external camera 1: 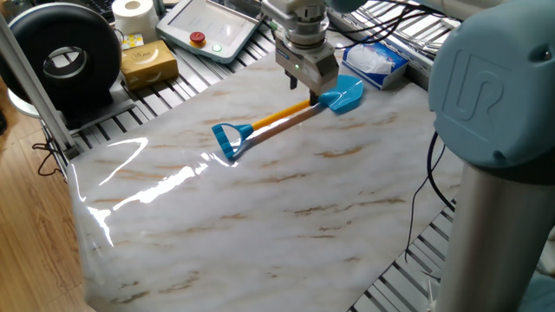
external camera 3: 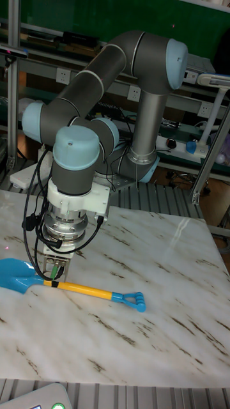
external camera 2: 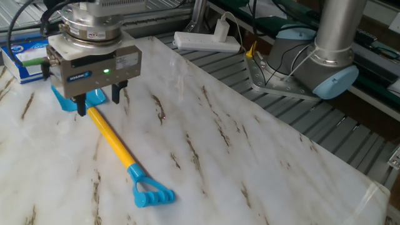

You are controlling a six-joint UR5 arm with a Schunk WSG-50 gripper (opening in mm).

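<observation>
A toy shovel lies on the marbled table, with a blue blade (external camera 1: 344,93), a yellow shaft (external camera 1: 279,115) and a blue D-shaped grip (external camera 1: 229,140). My gripper (external camera 1: 303,91) points down above the shovel, near where the shaft meets the blade. Its two dark fingers (external camera 2: 81,105) stand well apart in exterior view 2, with nothing held. The gripper body covers part of the blade (external camera 2: 94,98) there. In exterior view 3, cables partly hide the fingers beside the shaft (external camera 3: 85,289). How far the fingertips are above the shaft is hard to tell.
A blue-and-white tissue pack (external camera 1: 375,62) sits at the table's far edge, near the blade. Beyond the table lie a teach pendant (external camera 1: 208,30), a yellow-brown box (external camera 1: 148,66) and a black ring-shaped object (external camera 1: 61,61). The rest of the tabletop (external camera 1: 260,234) is clear.
</observation>
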